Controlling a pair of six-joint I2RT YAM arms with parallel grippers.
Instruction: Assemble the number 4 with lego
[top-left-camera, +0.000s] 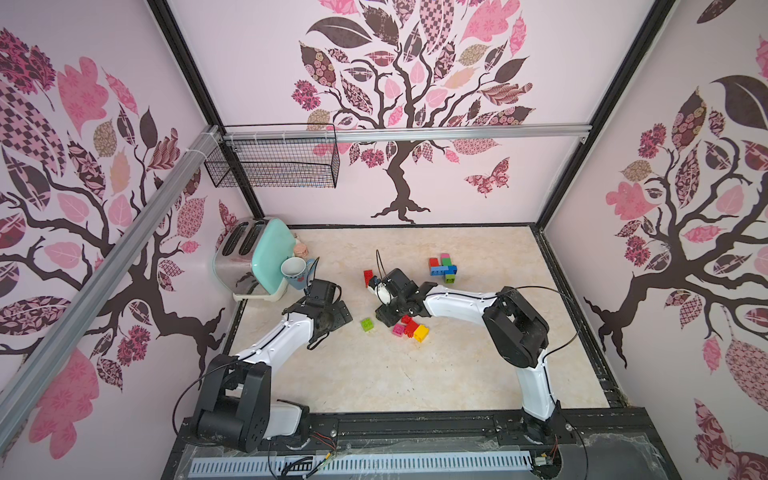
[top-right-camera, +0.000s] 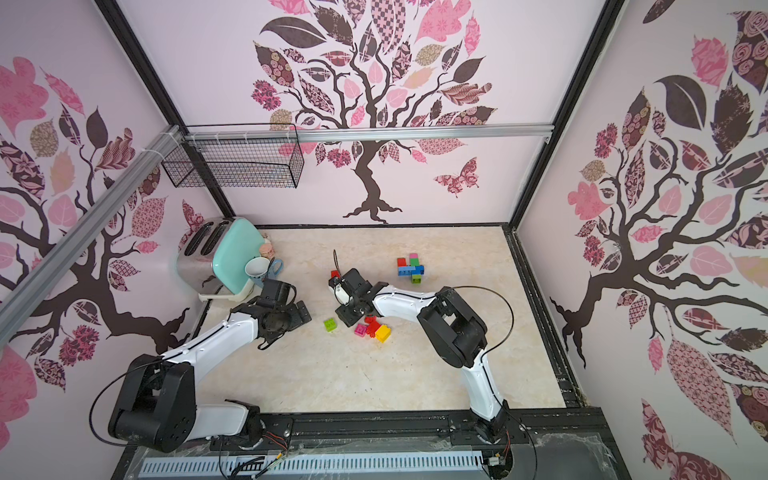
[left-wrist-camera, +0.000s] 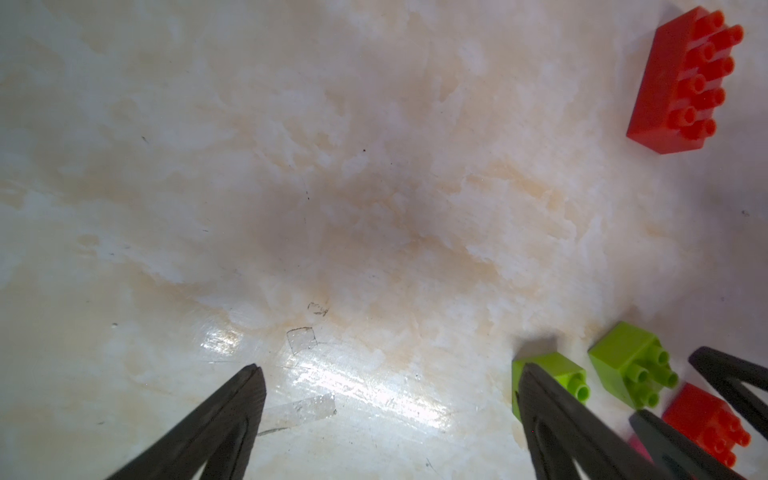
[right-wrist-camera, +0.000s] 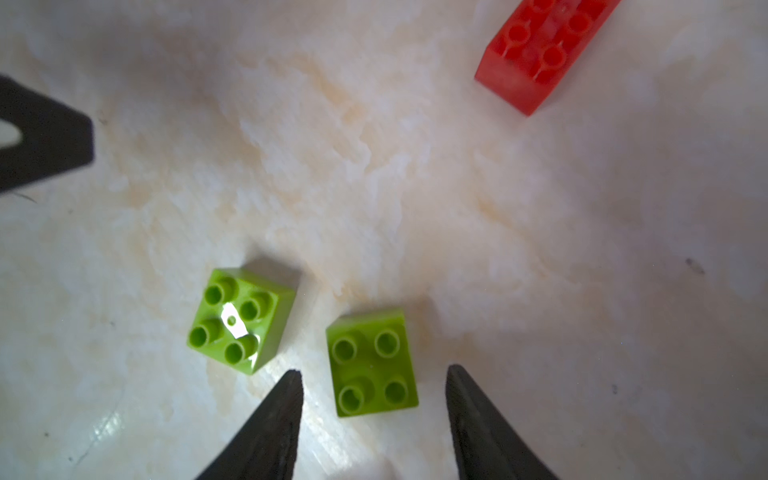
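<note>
In the right wrist view, a green brick (right-wrist-camera: 371, 364) sits studs up between and just ahead of the fingertips of my right gripper, with a gap on both sides. A second green brick (right-wrist-camera: 240, 320) lies tilted outside the left finger. My left gripper is open over bare table, nothing between its fingers. A long red brick (left-wrist-camera: 680, 84) lies at that view's upper right. At the back right, joined blue, red, pink and green bricks (top-left-camera: 443, 269) stand together. My right gripper hides one green brick in the top views.
A pink brick (top-left-camera: 399, 329), a red brick (top-left-camera: 411, 327) and a yellow brick (top-left-camera: 421, 333) crowd together beside the right gripper. A toaster (top-left-camera: 254, 256) and a white cup (top-left-camera: 293, 269) stand at the left. The front and right of the table are clear.
</note>
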